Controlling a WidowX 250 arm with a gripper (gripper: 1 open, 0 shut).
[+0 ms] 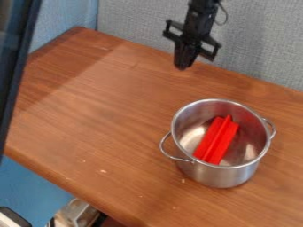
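Note:
My gripper [183,60] hangs over the back of the wooden table, near the grey wall, with its fingertips drawn together and no object visible between them. Toward the front right stands a steel pot [217,176] with handles on both sides. Inside it lie red elongated pieces [213,139].
The left and middle of the wooden table [95,106] are bare. Something dark slants along the upper left edge of the view. Metal hardware [73,213] sits below the table at the lower left.

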